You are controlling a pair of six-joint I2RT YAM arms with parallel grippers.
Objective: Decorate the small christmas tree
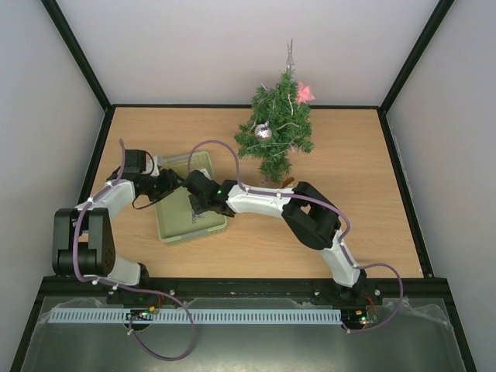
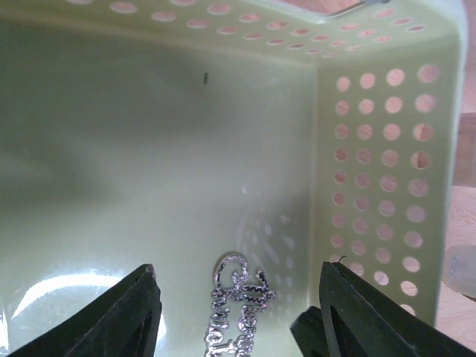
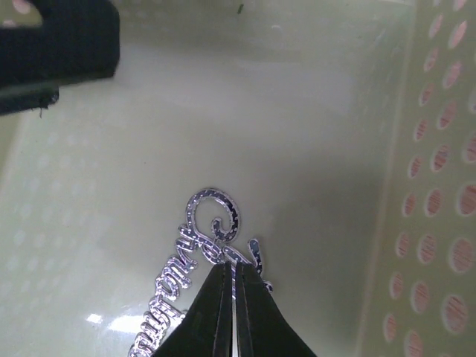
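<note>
A silver glittery ornament (image 3: 212,245), made of letters with a curled end, lies flat on the bottom of a pale green basket (image 1: 165,226). In the right wrist view my right gripper is shut, its tips over the ornament's lower right part; whether they touch it I cannot tell. My left gripper stands part open over the basket, with the ornament (image 2: 238,309) lying below, between its fingers in view. Behind the basket, to the right, stands the small green tree (image 1: 273,132), bearing a silver ball (image 1: 263,132) and a pink bow (image 1: 304,93).
Both arms reach over the basket, their grippers close together. The basket's perforated walls (image 2: 383,149) rise around them. Small brown and clear things (image 1: 287,183) lie by the tree's base. The right side of the table (image 1: 356,178) is otherwise bare.
</note>
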